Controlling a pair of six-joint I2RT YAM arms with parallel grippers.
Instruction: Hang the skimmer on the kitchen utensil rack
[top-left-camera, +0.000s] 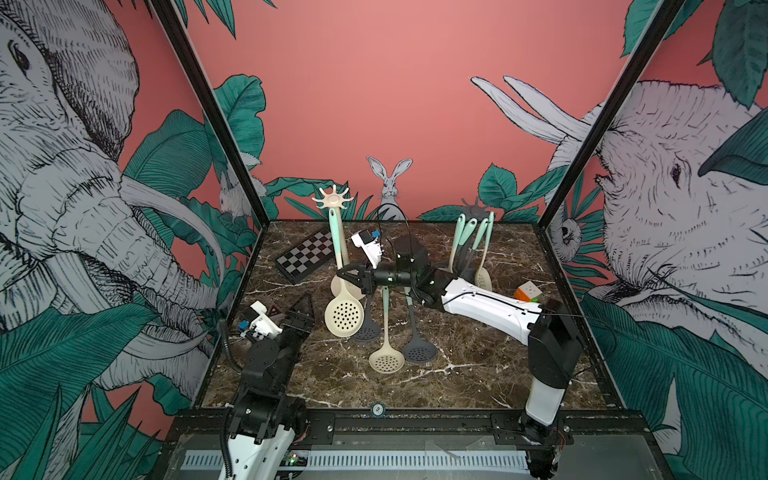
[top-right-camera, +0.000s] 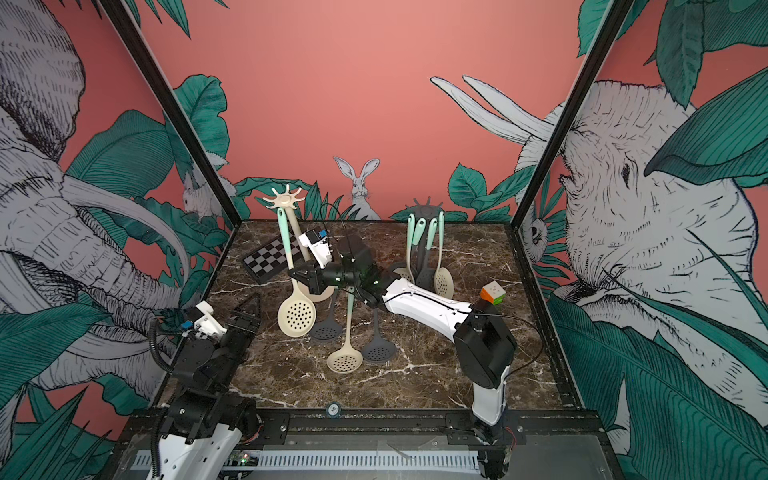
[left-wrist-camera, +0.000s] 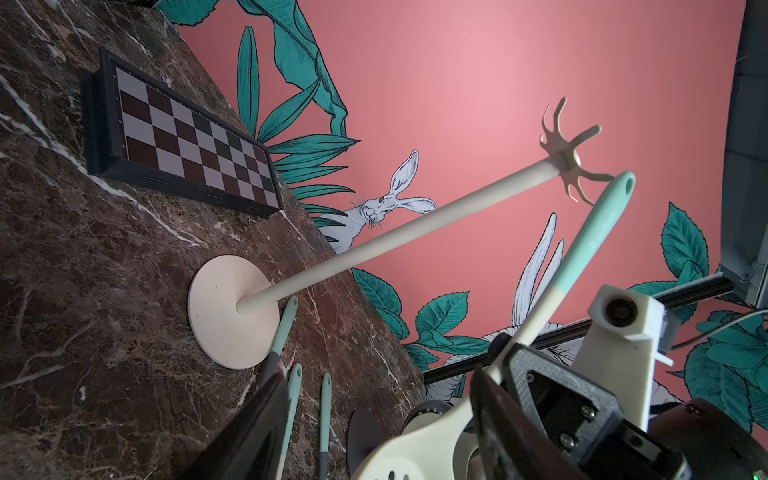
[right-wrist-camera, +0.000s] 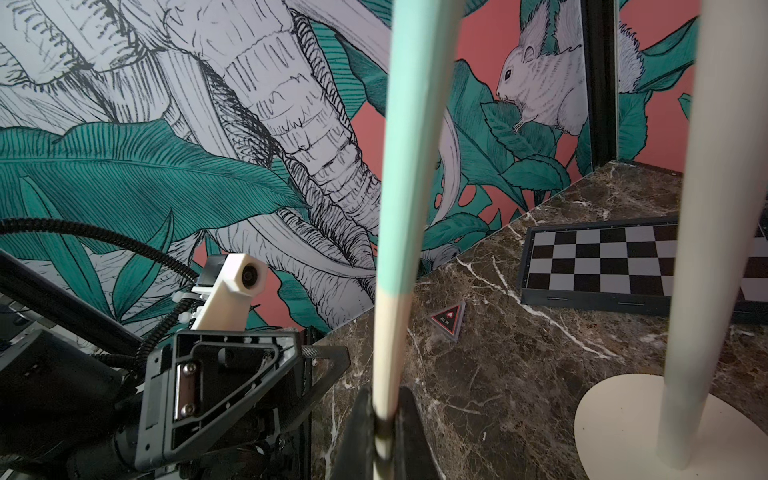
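A cream skimmer (top-left-camera: 344, 316) with a mint handle (right-wrist-camera: 416, 160) is held upright in my right gripper (top-left-camera: 344, 273), shut on the lower part of the handle. The handle stands just in front of the cream rack pole (left-wrist-camera: 400, 235), whose hooked top (left-wrist-camera: 571, 155) is at about the height of the handle's holed tip. The rack's round base (left-wrist-camera: 220, 328) sits on the table. My left gripper (top-left-camera: 308, 308) is open, left of and below the skimmer head, with nothing seen between its fingers.
Skimmers (top-left-camera: 386, 360) lie on the table right of the rack. A checkered board (top-left-camera: 304, 254) is behind at left. More utensils (top-left-camera: 472, 232) stand at back right, near a cube (top-left-camera: 526, 290). The front table is partly clear.
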